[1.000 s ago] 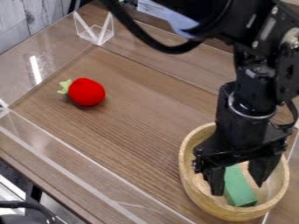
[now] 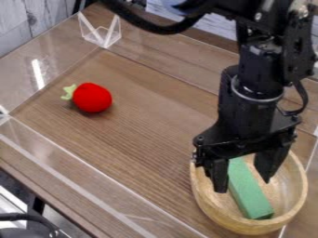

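Note:
My black gripper (image 2: 245,156) is over a light wooden bowl (image 2: 213,209) at the lower right, open, its fingers at the bowl's upper part. A green block (image 2: 252,200) lies in the bowl below the fingers, partly hidden at its upper end. A red plush tomato or strawberry (image 2: 92,97) with a green top lies on the wooden table (image 2: 137,158) at the left.
A clear plastic holder (image 2: 102,30) stands at the back left near the table's edge. The middle and left of the table are mostly bare. Dark cables show at the lower left corner.
My gripper has risen from lower in the bowl, uncovering more of the green block, which stays in the bowl. The red plush has not moved.

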